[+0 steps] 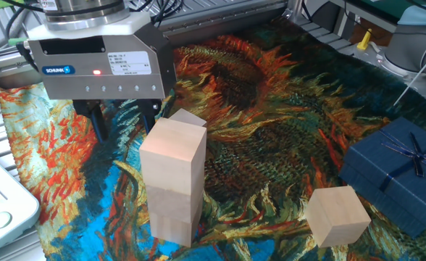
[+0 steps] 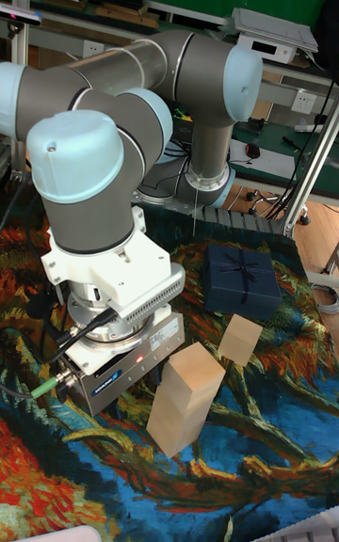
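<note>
A stack of pale wooden blocks [image 1: 173, 174] stands upright on the patterned cloth, near the middle of exterior view 2. Behind its top, a further wooden block [image 1: 188, 117] shows only in part. To the right lies a single wooden cube [image 1: 337, 216], apart from the stack. My gripper [image 1: 124, 130] hangs behind and to the left of the stack, its two dark fingers [image 1: 92, 120] spread wide with only cloth visible between them. The stack's top hides the tip of the right finger. In exterior view 3 the fingers are hidden beside the stack [image 2: 185, 402].
A blue gift box [image 1: 398, 170] with a dark ribbon sits at the right, beyond the single cube. At the left edge is a white device [image 1: 3, 199]. Open cloth [image 1: 271, 145] stretches between the stack and the box.
</note>
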